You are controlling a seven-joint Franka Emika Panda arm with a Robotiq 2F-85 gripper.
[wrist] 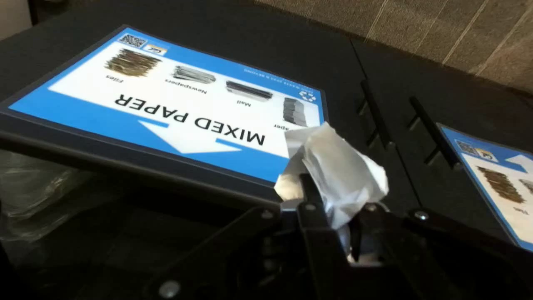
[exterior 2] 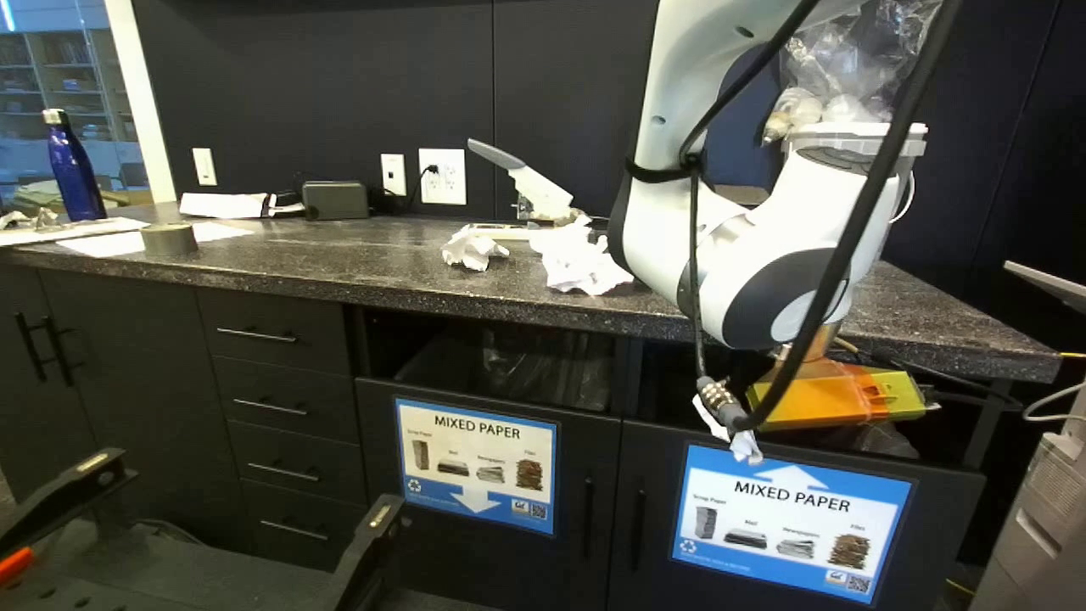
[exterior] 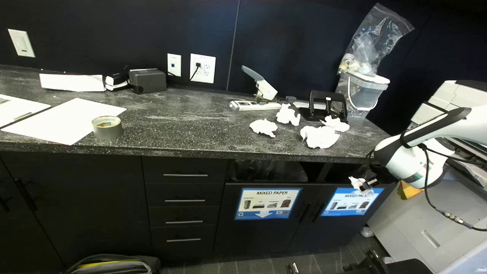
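A crumpled white paper piece (wrist: pixel 344 175) is pinched between the fingers of my gripper (exterior: pixel 368 183), which is shut on it. The paper sticks out beyond the fingertips in the wrist view. In exterior view 1 it hangs below the counter edge, near the top of the right cabinet door with its mixed paper sign (exterior: pixel 350 201). Exterior view 2 shows only a bit of the paper (exterior 2: pixel 746 446), and the arm and cable hide the fingers there. Behind that door's upper edge is a dark opening with a clear plastic liner (wrist: pixel 30 195).
More crumpled papers (exterior: pixel 320 136) lie on the counter (exterior: pixel 191 128) by a black hole punch (exterior: pixel 327 104) and an opened stapler (exterior: pixel 258 105). A second opening with a liner (exterior: pixel 269 171) is to the left. The printer (exterior: pixel 420 223) stands close on the right.
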